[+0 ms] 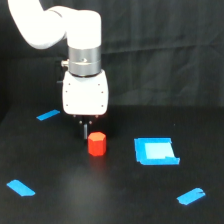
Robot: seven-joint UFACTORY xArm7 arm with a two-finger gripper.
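A small red block [97,145] sits on the dark table, left of the middle of the view. Just behind it and slightly to its left, the fingertips of my gripper [87,128] reach down close to the table from the white hand. Part of the fingers blends into the black background and may be hidden by the block. Whether they touch the block does not show, nor does the width of the fingers.
To the right lies a blue-edged piece with a pale middle [158,151]. Blue tape strips mark the table at front left [20,188], front right [190,196] and back left [48,115]. The front middle is clear.
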